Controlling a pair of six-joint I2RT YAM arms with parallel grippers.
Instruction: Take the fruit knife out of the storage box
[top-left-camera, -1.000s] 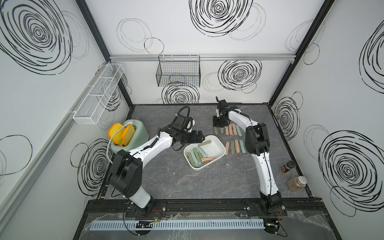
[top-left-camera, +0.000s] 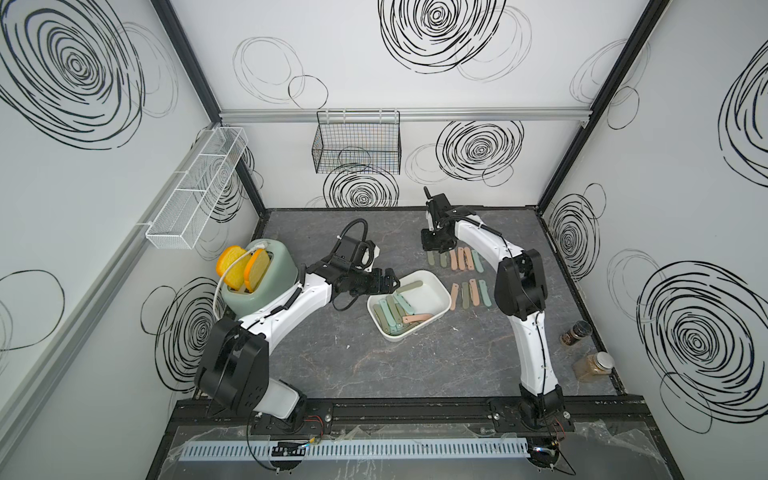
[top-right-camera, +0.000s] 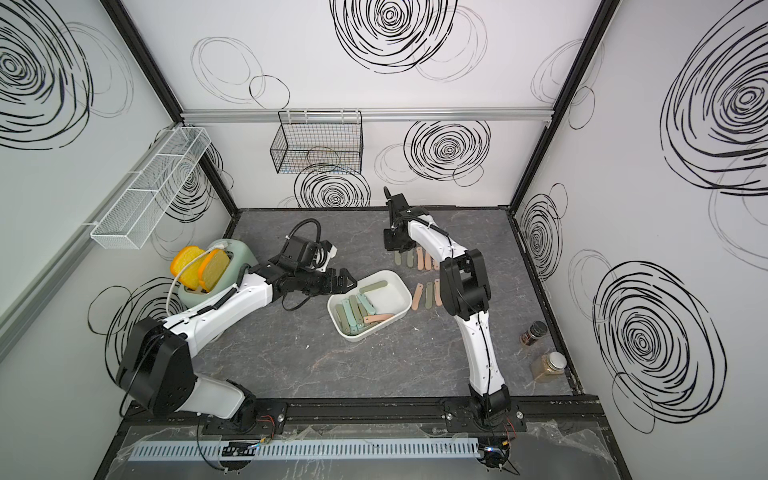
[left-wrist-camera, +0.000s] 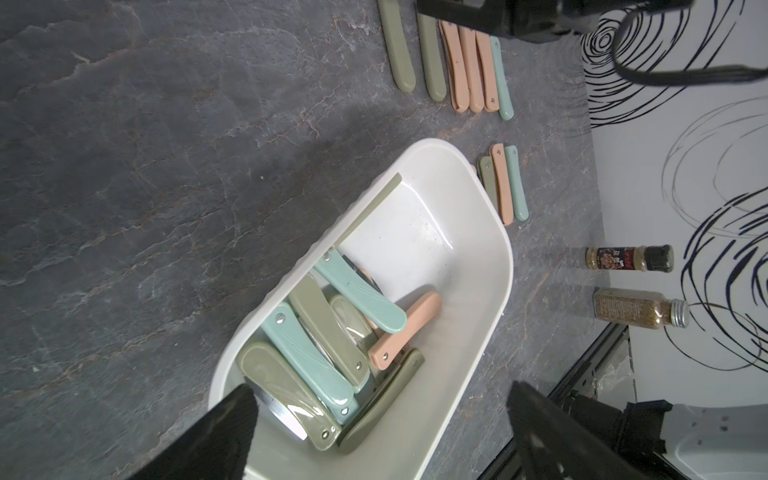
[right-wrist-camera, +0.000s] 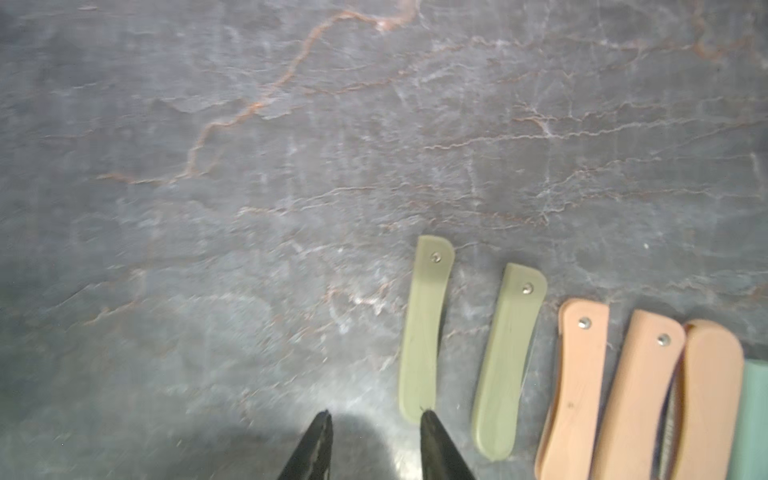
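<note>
The white storage box (top-left-camera: 428, 297) stands mid-table. Folded fruit knives, olive, mint and pink, fill mainly its front-left half; one mint knife (left-wrist-camera: 360, 289) rests over others. Over the box's back-left side, my left gripper is open and empty. My right gripper is open above the table at the back, with nothing between its fingers. An olive knife (right-wrist-camera: 424, 328) lies on the table just right of them. Beside it in the back row are another olive knife (right-wrist-camera: 509, 360), pink knives (right-wrist-camera: 577, 384) and a mint one (right-wrist-camera: 748, 424).
A second short row of knives (top-left-camera: 465, 296) lies right of the box. Two spice jars (top-left-camera: 593, 367) stand at the right edge. At the left is a green container (top-left-camera: 276, 280) with yellow items. A wire basket (top-left-camera: 356, 148) hangs on the back wall. The front table is clear.
My right gripper has shifted a little left and away from the knife row. The knives stay put.
</note>
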